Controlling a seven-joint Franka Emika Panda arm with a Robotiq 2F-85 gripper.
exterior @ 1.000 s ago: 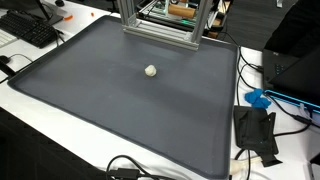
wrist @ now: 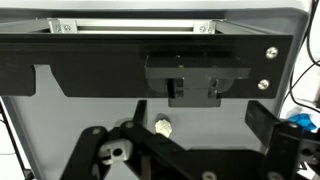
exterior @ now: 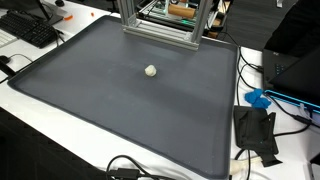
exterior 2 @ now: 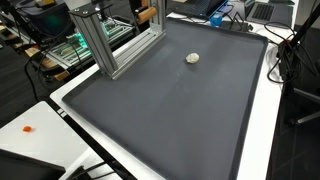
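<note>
A small whitish round object (exterior: 151,71) rests on the grey tray (exterior: 110,85), toward its far side in exterior view 1. In exterior view 2 the same pale object (exterior 2: 192,58) lies alone on the surface, and its top looks a bit rough. My gripper is open in the wrist view, with its black fingers wide apart. Between and below them the pale object (wrist: 163,126) shows on the tray, apart from both fingers. Neither exterior view shows the gripper clearly.
A metal frame (exterior: 165,37) stands at the tray's far edge. A black bar (wrist: 100,68) crosses the wrist view ahead of the fingers. Blue cloth (exterior: 257,98) and cables lie right of the tray, a keyboard (exterior: 28,30) at left. Most of the tray is bare.
</note>
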